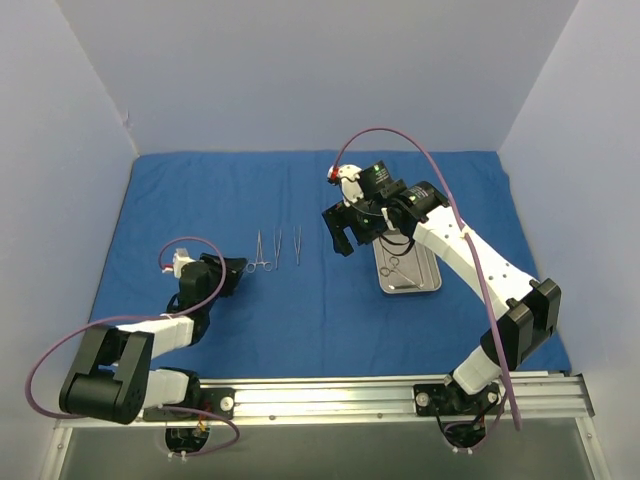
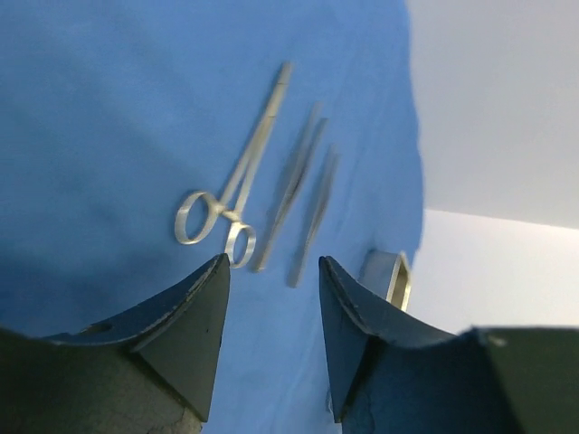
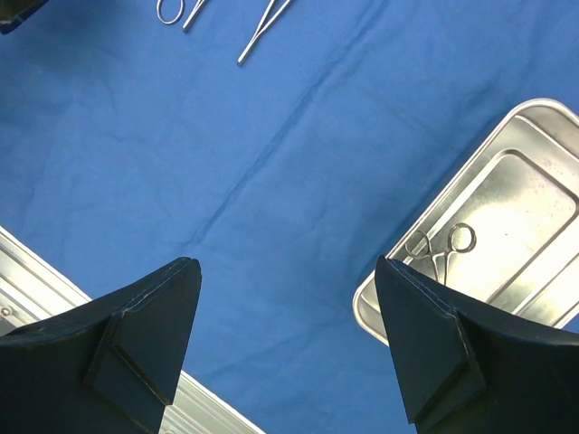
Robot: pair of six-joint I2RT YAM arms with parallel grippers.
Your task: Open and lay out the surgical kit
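Note:
On the blue cloth, a pair of ring-handled scissors or forceps (image 1: 259, 253) lies left of two slim tweezers (image 1: 278, 249), all roughly parallel. My left gripper stands open and empty just left of the ring-handled tool, whose rings (image 2: 192, 217) show beyond its fingertips. The metal tray (image 1: 432, 274) at the right holds another ring-handled tool (image 3: 438, 255). Over the cloth, left of the tray, my right gripper has its fingers apart with nothing between them. The right arm hides the tray's far end.
The blue cloth (image 1: 300, 330) is free in front of the laid-out tools. A metal rail (image 1: 320, 393) runs along the near edge, and pale walls (image 1: 560, 150) close in the sides and back.

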